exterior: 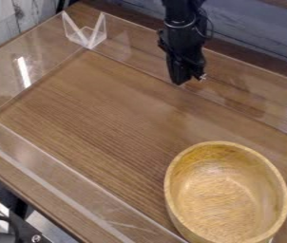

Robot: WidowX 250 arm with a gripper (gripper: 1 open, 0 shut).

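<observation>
The black gripper point(181, 74) hangs from the arm at the back centre of the wooden table, low over its surface. Its fingers point down and look shut, with nothing visible between them, though they are small and dark here. A large yellow bowl point(226, 161) sits at the front right, well apart from the gripper.
A clear angular object point(86, 30) stands at the back left. The middle and left of the wooden table point(95, 114) are otherwise bare. A blue-grey wall runs behind the table, and a black cable shows at the lower left edge.
</observation>
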